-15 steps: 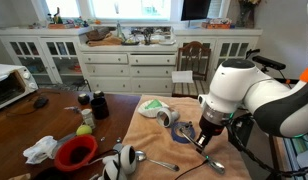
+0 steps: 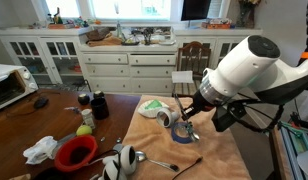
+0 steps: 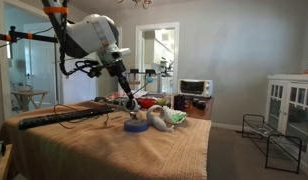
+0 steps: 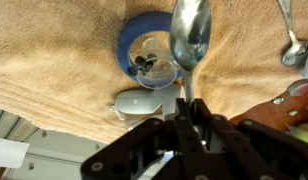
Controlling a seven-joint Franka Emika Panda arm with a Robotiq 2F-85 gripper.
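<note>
A metal spoon (image 4: 190, 36) is clamped in my gripper, its bowl pointing away from the fingers. In the wrist view the spoon's bowl overlaps the right side of a round blue dish (image 4: 128, 36). Within that dish stands a clear cup (image 4: 154, 73) with something dark in it. In exterior view 1 my gripper (image 2: 192, 117) hangs by the blue dish (image 2: 177, 138); the spoon is hard to make out there. Exterior view 2 shows the gripper (image 3: 129, 99) above the blue dish (image 3: 135, 126).
A second spoon (image 4: 296, 50) lies on the orange cloth at the right of the wrist view. A white cup (image 2: 166, 117) lies beside the blue dish. The red bowl (image 2: 74, 154) and several small items stand further left. Bare cloth lies at the front.
My gripper has moved leftward and away from the front of exterior view 1, carrying the spoon from the front right of the cloth to the blue dish.
</note>
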